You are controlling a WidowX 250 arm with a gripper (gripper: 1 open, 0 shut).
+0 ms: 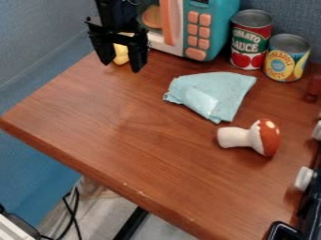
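Observation:
My black gripper (116,45) is at the back left of the table, beside the toy microwave (198,26). A yellow object (120,56) sits just behind or between its fingers, partly hidden; whether the fingers grip it is unclear. A folded light blue cloth (208,95) lies mid-table, and a toy mushroom (250,138) with a red, white-spotted cap lies on its side nearer the front right.
A tomato sauce can (249,42) and a second can (286,58) stand at the back right, near a small red bottle (313,88). Black equipment (295,228) occupies the right edge. The table's (113,122) left half is otherwise clear.

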